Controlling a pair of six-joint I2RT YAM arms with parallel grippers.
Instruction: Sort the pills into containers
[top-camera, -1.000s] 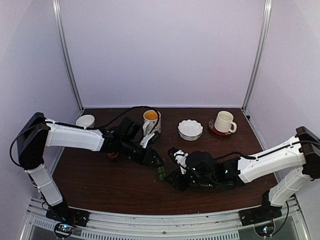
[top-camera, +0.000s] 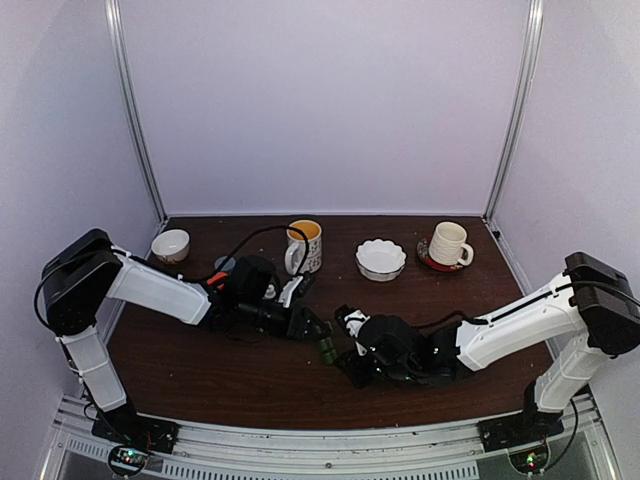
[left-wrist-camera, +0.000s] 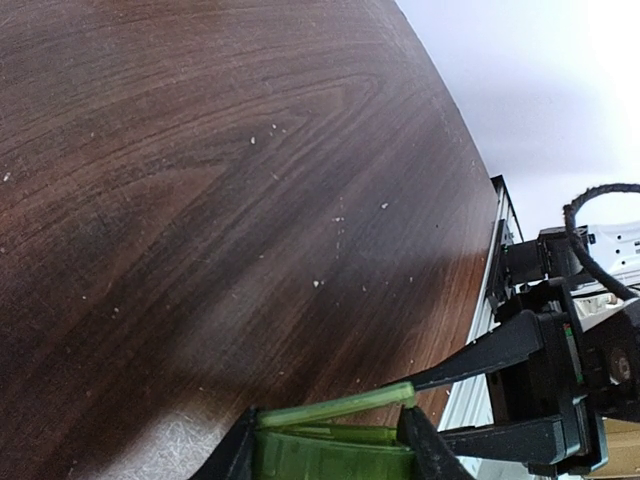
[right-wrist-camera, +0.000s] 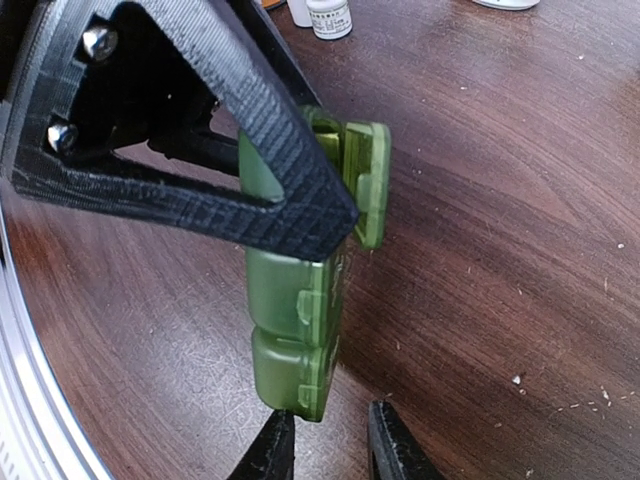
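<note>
A green translucent pill organizer (top-camera: 328, 350) is held above the table by my left gripper, which is shut on it. In the right wrist view the organizer (right-wrist-camera: 285, 300) hangs lengthwise, and a flap lid (right-wrist-camera: 372, 185) at its upper end stands open. My right gripper is part open around the air just below the organizer's lower end, apart from it, with nothing between its fingertips. No loose pills can be made out. A white labelled bottle (right-wrist-camera: 328, 18) stands on the table behind the left gripper.
Along the back are a white bowl (top-camera: 171, 245), a patterned mug (top-camera: 311, 250), a fluted white dish (top-camera: 380, 260) and a cream cup (top-camera: 449, 243) on a red saucer (top-camera: 425, 257). The front of the table (top-camera: 230, 385) is bare.
The left arm has shifted slightly right and toward the front with the organizer, uncovering a white bottle and a bluish item beside it. My right gripper has edged left, closer to the organizer.
</note>
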